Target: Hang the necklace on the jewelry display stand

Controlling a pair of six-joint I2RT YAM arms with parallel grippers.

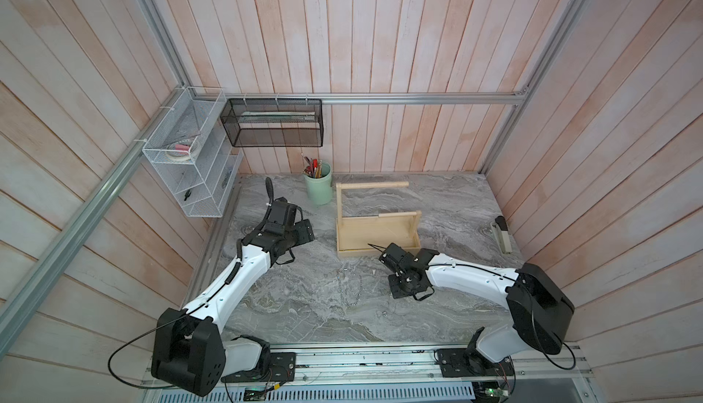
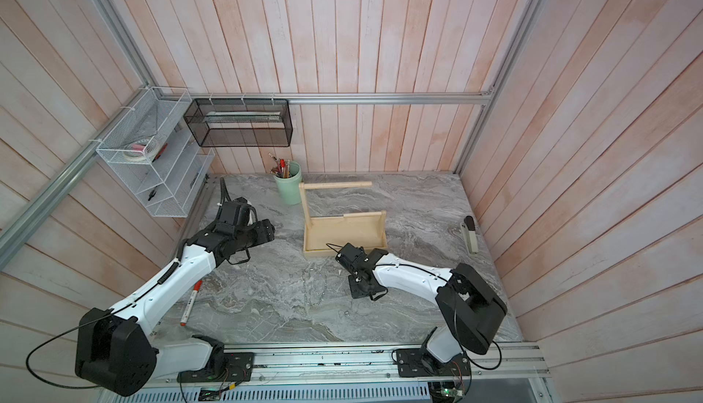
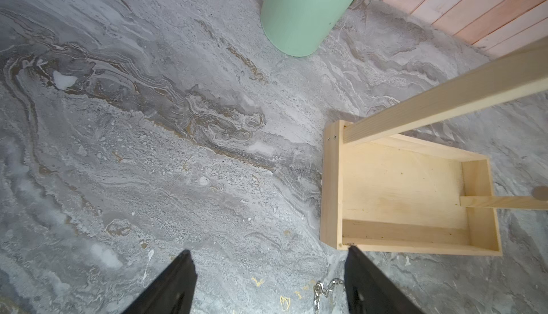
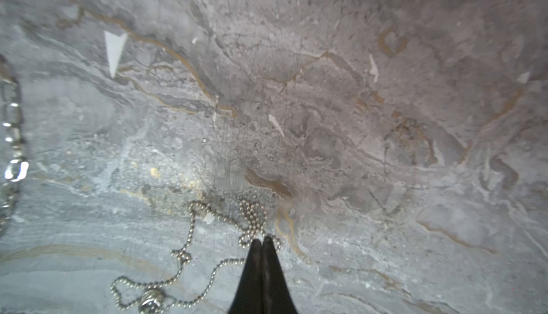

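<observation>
A wooden jewelry stand [image 1: 373,234], a tray with upright post and bars, stands mid-table. In the right wrist view a fine silver bead chain [image 4: 189,231] lies bunched on the marble, partly under my right gripper, which is shut, its tips at the bunch; whether beads are between them I cannot tell. A thicker link chain lies at the left edge, also seen in the left wrist view [image 3: 320,291]. My left gripper hangs open above the table left of the stand, nothing between its fingers.
A green pen cup [image 1: 320,189] stands behind the stand's left side. A beige device [image 1: 502,236] lies at the right edge. Wire baskets [image 1: 272,135] hang on the back and left walls. The table's back right is clear.
</observation>
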